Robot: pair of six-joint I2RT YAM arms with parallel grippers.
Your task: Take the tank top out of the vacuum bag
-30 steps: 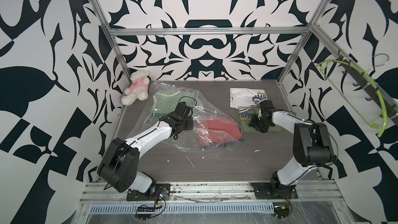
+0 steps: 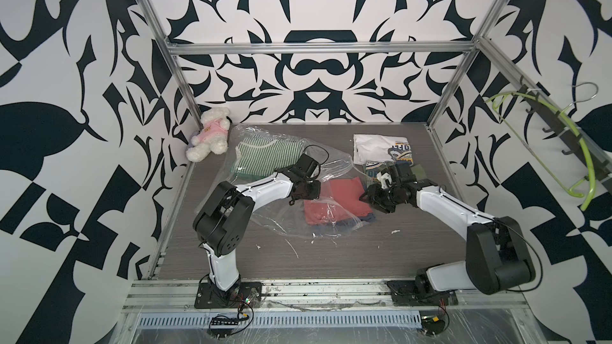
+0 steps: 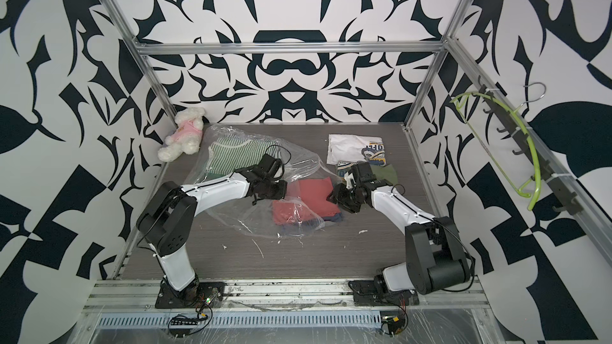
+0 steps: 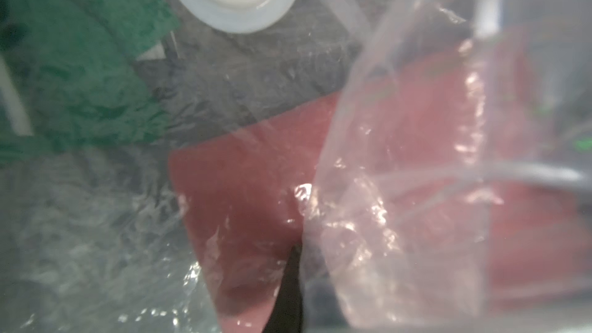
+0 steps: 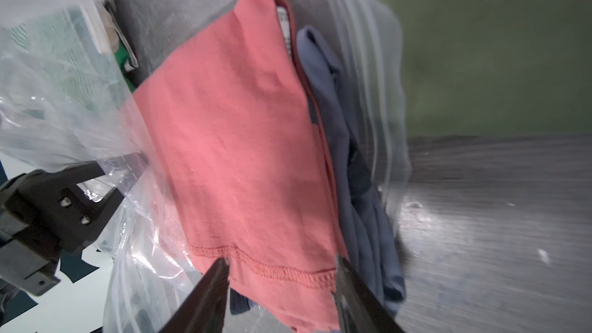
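Note:
The clear vacuum bag (image 2: 274, 216) lies open across the table. A folded red garment (image 5: 246, 148) sits at its right end on dark blue cloth (image 5: 376, 252); a green-and-white striped garment (image 2: 267, 153) lies deeper inside at the left. Which one is the tank top I cannot tell. My left gripper (image 2: 315, 192) is shut, with the bag's film pinched at its tips above the red garment's left side. At the bag's mouth, my right gripper is open over the red garment's near hem, its fingers spread either side with no cloth clearly gripped.
Folded white (image 2: 379, 147) and olive-green clothes (image 5: 493, 43) lie at the right, behind and beside my right arm. A plush bear (image 2: 210, 133) sits at the back left, and a green hanger (image 2: 577, 133) hangs on the right wall. The front table strip is mostly clear.
My left gripper has moved right, and bag film has shifted with it. My right gripper has come left from over the olive clothes to the red garment's right edge.

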